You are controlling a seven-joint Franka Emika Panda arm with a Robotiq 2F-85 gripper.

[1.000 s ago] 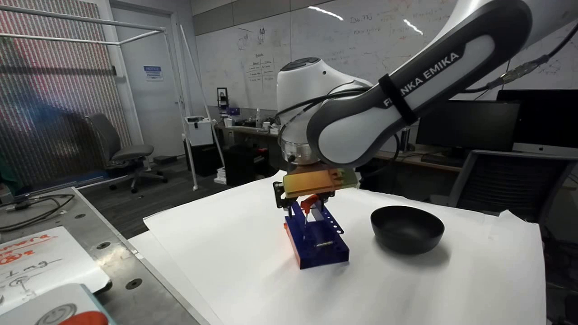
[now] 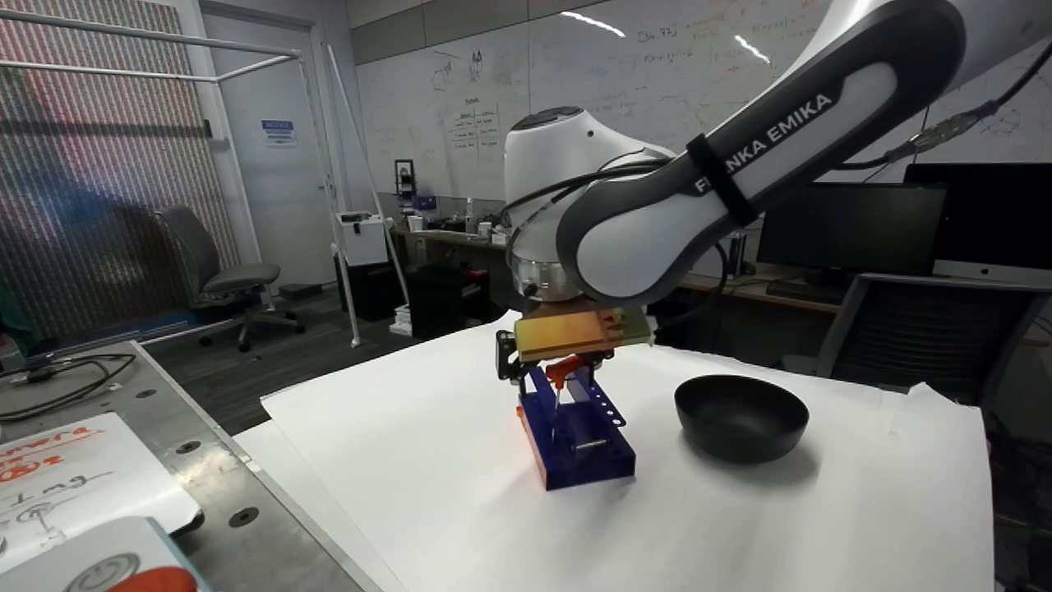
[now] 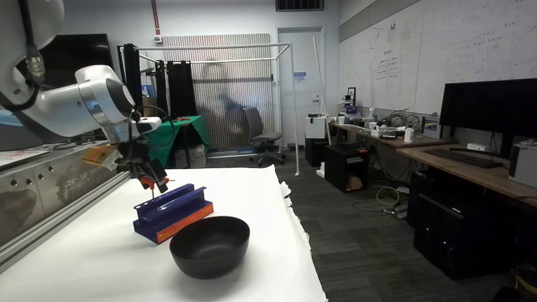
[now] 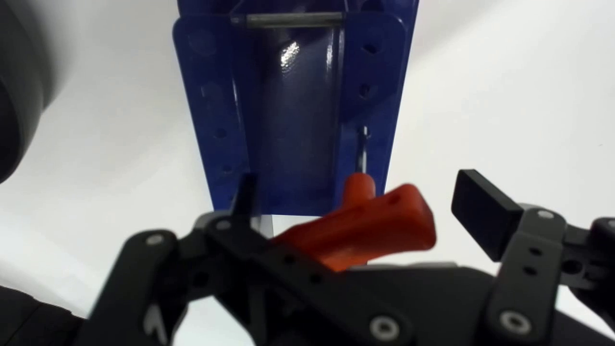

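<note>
A tool with a red T-shaped handle (image 4: pixel 375 228) and a thin metal shaft (image 4: pixel 361 151) stands in a hole of the dark blue rack (image 2: pixel 583 464). My gripper is open over the rack's far end in exterior view 1, its fingers on either side of the red handle. In the wrist view a clear gap shows between the handle and the right finger pad (image 4: pixel 483 214). The handle's left end is hidden behind the left finger, so contact there is unclear. In exterior view 2 the handle (image 3: pixel 147 182) shows at the fingertips, above the rack (image 3: pixel 173 214).
A black bowl (image 2: pixel 741 419) sits beside the rack; its inside bottom is not clearly visible. White paper covers the table (image 2: pixel 414 483), with free room around both. A metal counter (image 2: pixel 222 483) runs along the left in exterior view 1.
The gripper's fingers look slightly farther apart than a second ago. The arm has barely shifted; the red-handled tool, rack and bowl stand in the same places.
</note>
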